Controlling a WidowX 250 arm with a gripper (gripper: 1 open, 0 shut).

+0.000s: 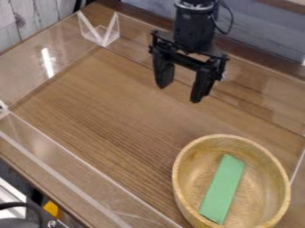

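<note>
My black gripper (183, 73) hangs from the top centre over the wooden table (107, 125), open, its two fingers apart with nothing seen between them. At the lower right a round tan bowl (190, 174) holds a green rectangular block (223, 188). The gripper is above and behind the bowl, apart from it.
A clear plastic V-shaped piece (102, 31) is at the back left. Clear plastic edges line the table's left and near sides. The middle and left of the table are clear.
</note>
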